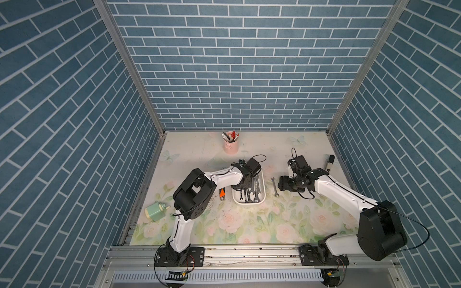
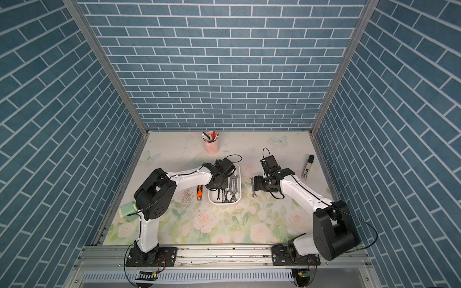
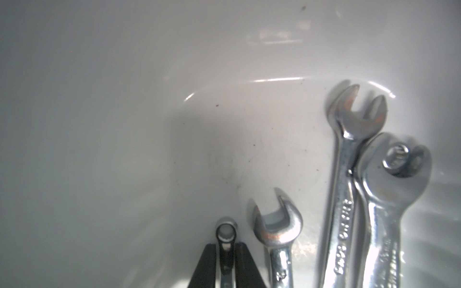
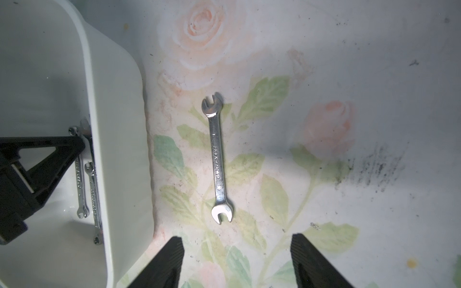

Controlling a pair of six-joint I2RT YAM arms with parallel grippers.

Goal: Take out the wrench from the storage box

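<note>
The white storage box (image 1: 263,196) holds several wrenches. My left gripper is down inside it, part open around the end of a small silver wrench (image 3: 225,232). A wrench (image 3: 281,225) lies just right of the fingertips, and two more (image 3: 357,115) lie along the right side of the box. On the table right of the box lies one wrench (image 4: 216,158). My right gripper is open above the table near that wrench, nothing between its fingers.
A pink cup of pens (image 1: 231,146) stands at the back. An orange-handled tool (image 2: 199,192) lies left of the box, a green object (image 1: 156,211) at the front left, a marker (image 2: 308,167) at the far right.
</note>
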